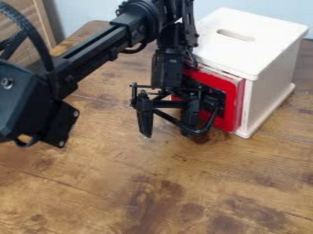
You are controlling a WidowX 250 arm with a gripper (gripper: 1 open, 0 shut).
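A white box (263,64) with a slot in its top stands at the upper right, its front carrying a red panel (226,91) in a white frame. My black gripper (171,119) hangs low over the table just in front of the red panel, covering much of it. Its fingers point downward; whether anything is between them, or whether they touch the panel, I cannot tell.
The wooden table (146,192) is clear across the front and at the lower left. My black arm spans the upper left and hides part of the table behind it.
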